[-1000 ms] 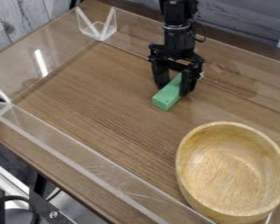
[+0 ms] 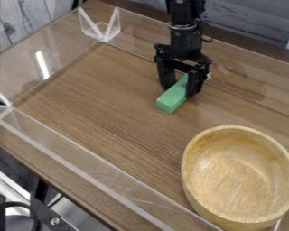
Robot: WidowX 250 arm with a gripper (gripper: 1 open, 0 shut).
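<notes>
A black robot arm reaches down from the top of the camera view to its gripper (image 2: 181,70), which is over a green oblong object (image 2: 173,98) on the wooden surface. The gripper's fingers are at the upper end of the green object, which slants from lower left to upper right. The dark fingers overlap it, so I cannot tell whether they are shut on it.
A large round tan bowl (image 2: 237,176) fills the lower right. Clear plastic walls run along the left and lower edges. The left and middle of the wooden surface (image 2: 87,108) are bare. Dark cables show at the lower left corner.
The gripper has shifted very slightly; the green object stays in nearly the same place.
</notes>
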